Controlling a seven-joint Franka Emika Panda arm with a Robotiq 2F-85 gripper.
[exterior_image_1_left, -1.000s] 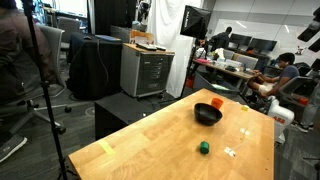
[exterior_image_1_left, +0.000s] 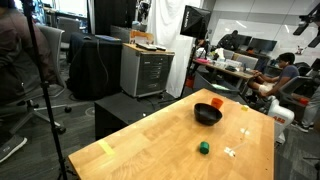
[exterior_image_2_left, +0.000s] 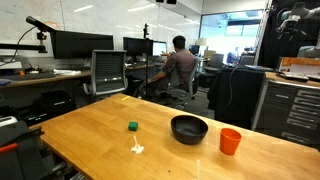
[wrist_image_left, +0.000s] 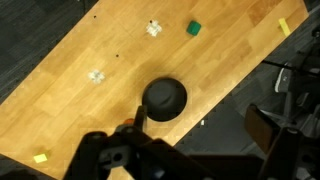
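Observation:
A black bowl (exterior_image_2_left: 189, 129) stands on the wooden table, with an orange cup (exterior_image_2_left: 230, 141) beside it. Nearer the middle of the table is a small green block (exterior_image_2_left: 133, 126), close to a white cross-shaped piece (exterior_image_2_left: 137, 146). In the wrist view, my gripper is spread open high over the table, nothing between its fingers. The bowl (wrist_image_left: 164, 99) appears below and between them. My left finger hides most of the cup in that view, while the green block (wrist_image_left: 194, 28) lies clear towards the top.
Two white pieces (wrist_image_left: 154, 28) lie flat on the wood, and yellow marks (wrist_image_left: 40, 158) sit near the table's edges. Much of the table top (exterior_image_1_left: 160, 145) is bare. A person (exterior_image_2_left: 180, 62) sits at a desk behind.
Dark arm parts at the upper right of exterior view 1 have shifted slightly and reach further into the picture. The objects on the table have not moved.

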